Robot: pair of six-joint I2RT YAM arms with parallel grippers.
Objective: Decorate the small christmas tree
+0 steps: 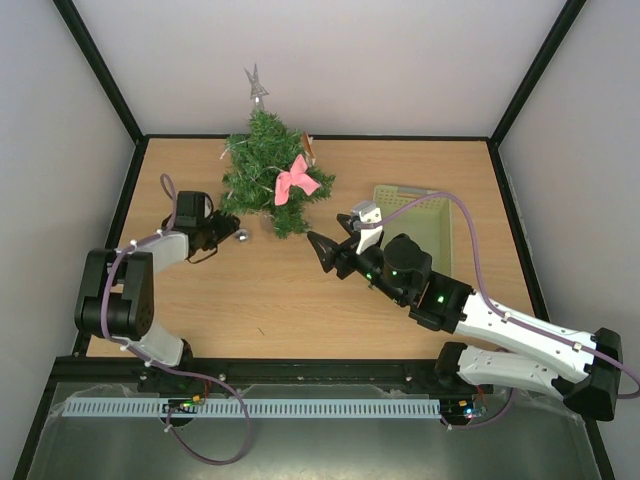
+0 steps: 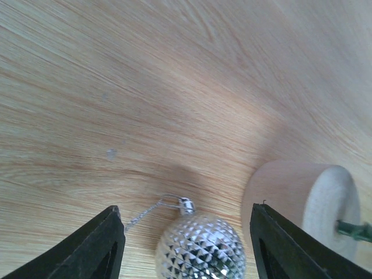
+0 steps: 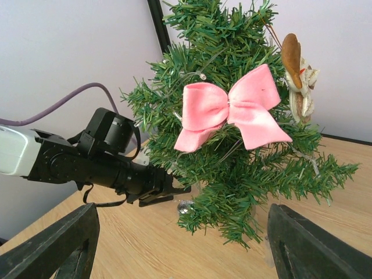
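The small tree (image 1: 262, 165) carries a pink bow (image 3: 229, 110), a brown-and-white ornament (image 3: 296, 81) and a silver star (image 1: 255, 88) on top. A silver textured ball with a wire loop (image 2: 200, 250) lies on the table beside the tree's base (image 2: 273, 197). My left gripper hovers over the ball, fingers apart, nothing seen held. My right gripper stands open in front of the tree, at the table's middle right, with nothing between its fingers.
A pale green basket (image 1: 430, 240) sits at the right, partly behind my right arm. The table (image 1: 250, 310) is bare in front of the tree. Walls border the sides and back.
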